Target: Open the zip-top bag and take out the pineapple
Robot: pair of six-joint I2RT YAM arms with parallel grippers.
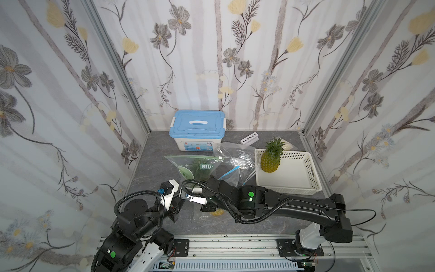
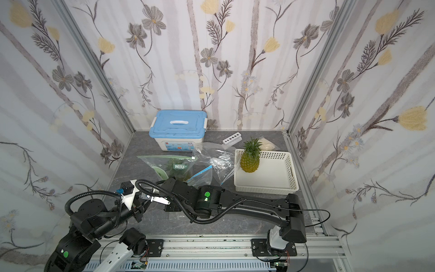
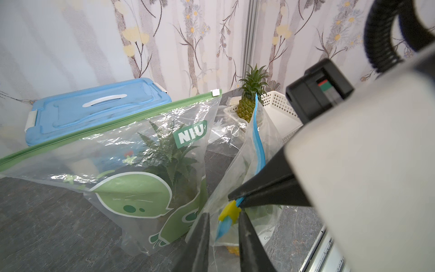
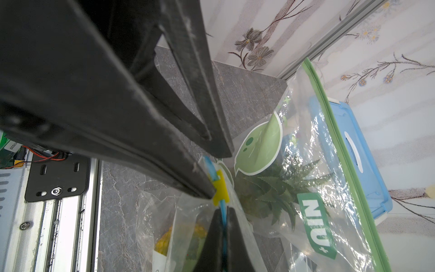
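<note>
A clear zip top bag with a blue zip strip stands on the table, partly hidden by my arms in both top views. Pineapple yellow shows through its film low down. On the strip sits a yellow slider. My right gripper is shut on the thin blue strip close to the slider. My left gripper is part open, its fingertips either side of the slider, apart from each other; whether they touch it I cannot tell. A green-zip NIU bag with a leafy pineapple inside stands alongside.
Another pineapple is in the white basket at the right. The blue-lidded box stands at the back left, a white power strip to its right. Crumpled clear film lies mid-table. Both arms are close together at the front.
</note>
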